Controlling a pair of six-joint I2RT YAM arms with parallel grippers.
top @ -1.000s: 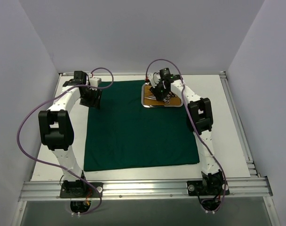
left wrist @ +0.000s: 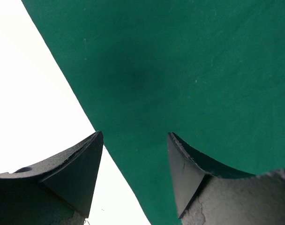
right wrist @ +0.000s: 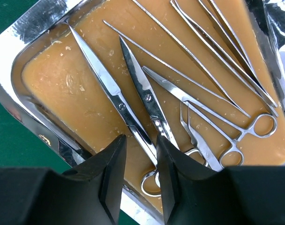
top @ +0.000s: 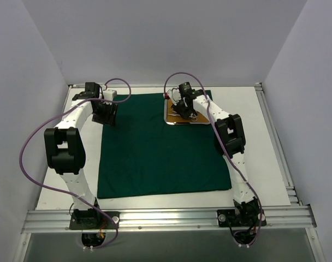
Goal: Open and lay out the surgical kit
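Note:
A steel tray (right wrist: 44,121) with a tan liner sits at the back right of the green cloth (top: 155,153). It holds long scissors (right wrist: 106,84), a second bladed instrument (right wrist: 138,77), a haemostat (right wrist: 198,105), tweezers (right wrist: 202,145) and several slim instruments. My right gripper is over the tray, part open, with its fingertips around the shank of the long scissors near the handles; whether it touches them I cannot tell. My left gripper stands open over the cloth's left edge with nothing between its fingers.
White table (top: 264,153) shows around the cloth. The middle and front of the cloth are clear. Grey walls stand at the back and both sides.
My right arm has shifted a little to the left over the tray. My left arm has not visibly moved.

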